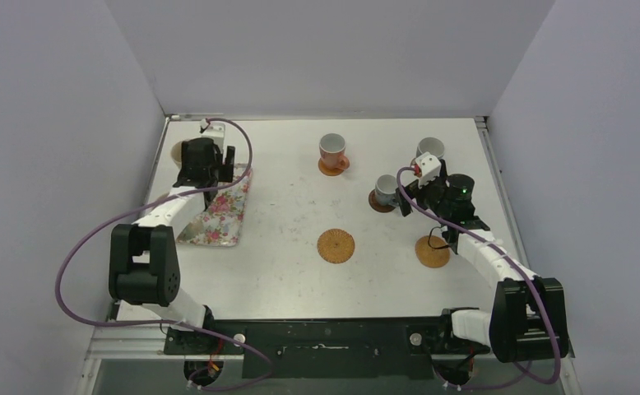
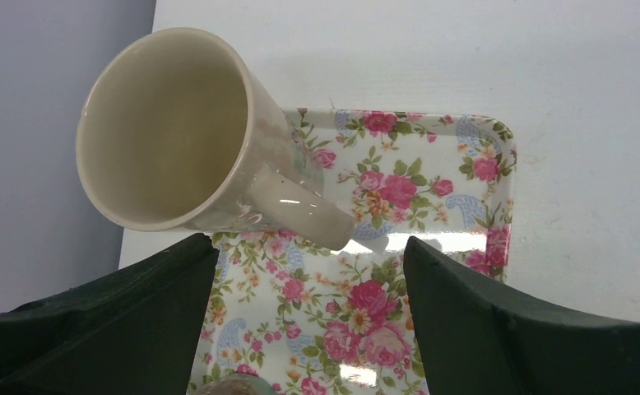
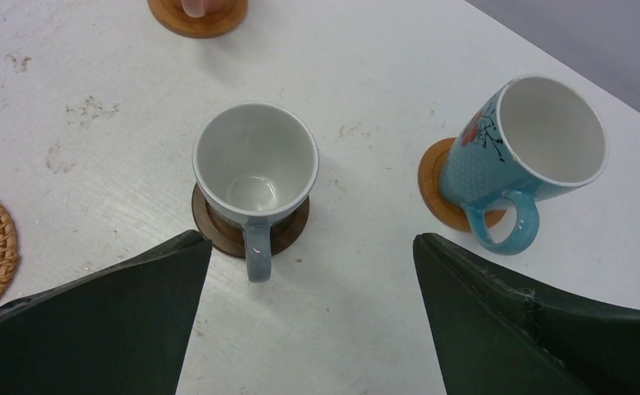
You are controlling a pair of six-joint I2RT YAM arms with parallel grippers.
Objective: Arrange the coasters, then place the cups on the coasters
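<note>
In the left wrist view a cream cup (image 2: 156, 123) stands at the upper left of the flowered tray (image 2: 465, 218), its handle towards the tray's middle. My left gripper is open, with the cup's handle just beyond the gap between its fingers, touching neither. Two bare coasters lie on the table: a round woven coaster (image 1: 336, 246) near the middle and a tan coaster (image 1: 433, 252) at the right. The right gripper stands open and empty above the table, near a grey cup (image 3: 255, 156) on a dark coaster (image 3: 292, 230).
A blue cup (image 3: 489, 169) sits on a wooden coaster at the right. Farther back, a pinkish cup (image 1: 332, 148) is on another coaster. Part of a further item (image 2: 234, 384) shows at the tray's lower left. The table's front left centre is bare.
</note>
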